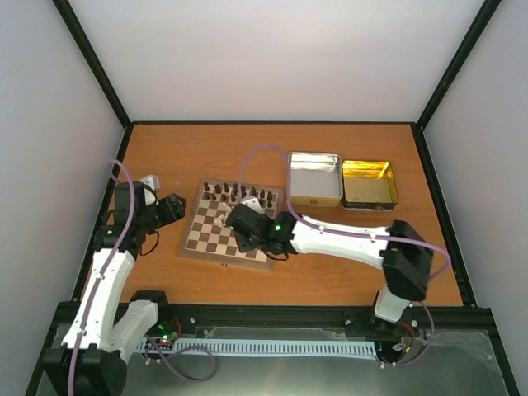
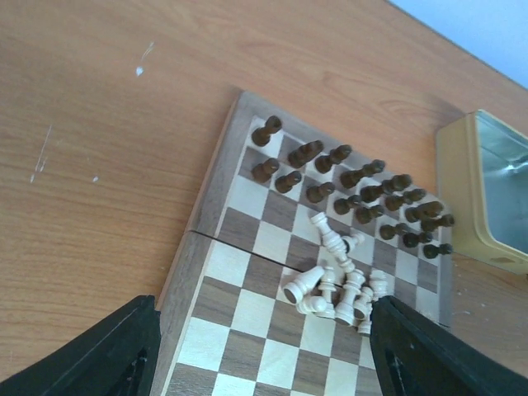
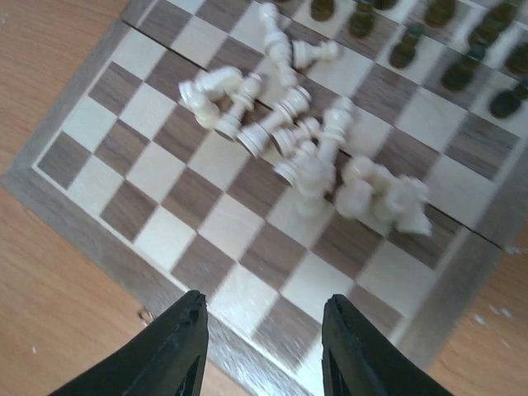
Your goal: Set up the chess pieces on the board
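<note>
The chessboard [image 1: 201,236] holds dark pieces [image 2: 367,172] standing in rows along the far side. A jumbled pile of white pieces [image 3: 276,125] lies around its middle, most toppled. My left gripper is open, raised left of the board in the top view, with nothing between its fingers. My right gripper hangs over the board, open with a gap between its fingertips, above empty squares near the white pieces. In the top view the right arm hides much of the pile.
A silver tin [image 1: 315,172] and a gold tin [image 1: 369,194] stand right of the board. The wooden table [image 1: 165,272] is clear behind and around the board's left and front sides.
</note>
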